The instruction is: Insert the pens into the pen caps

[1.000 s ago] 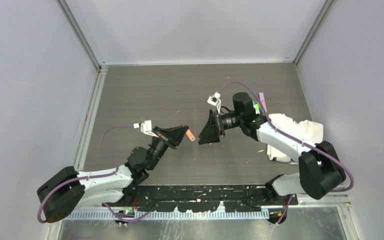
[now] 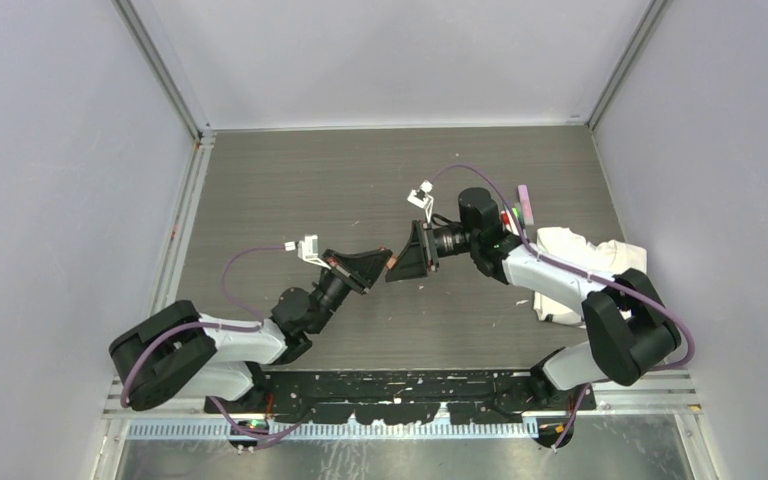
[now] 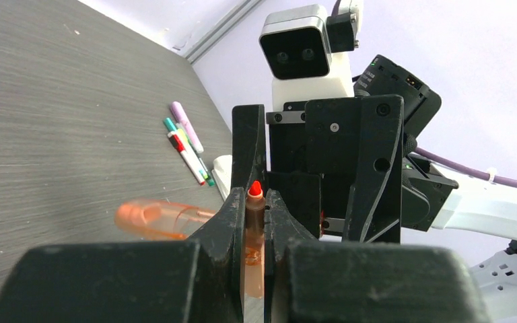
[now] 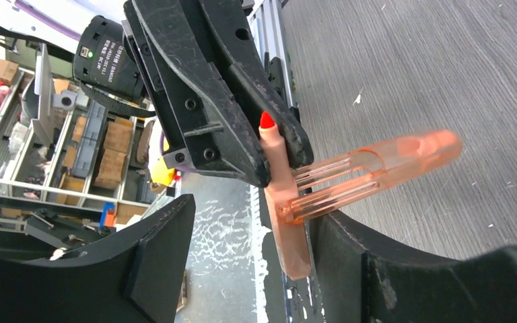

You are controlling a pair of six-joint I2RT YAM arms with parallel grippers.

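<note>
An orange stick with a pointed red tip (image 3: pixel 254 195) is pinched upright in my left gripper, which is shut on it. In the right wrist view the same orange stick (image 4: pixel 289 232) slants downward, its lower end between the parted fingers of my right gripper and close to the right-hand finger. A see-through orange piece (image 4: pixel 400 161) with long clear prongs juts sideways from the stick's middle; whether it is joined there, I cannot tell. From above, both grippers meet tip to tip around a small orange patch (image 2: pixel 391 263).
On the right side of the table lie several markers, among them a pink marker (image 2: pixel 526 204) and a red-and-white marker (image 3: pixel 187 159). A white cloth (image 2: pixel 565 250) lies partly under the right arm. The table's left and back are bare.
My left gripper has moved right with the orange stick. The right gripper has come slightly left, closing the gap between them, and now surrounds the stick's lower end.
</note>
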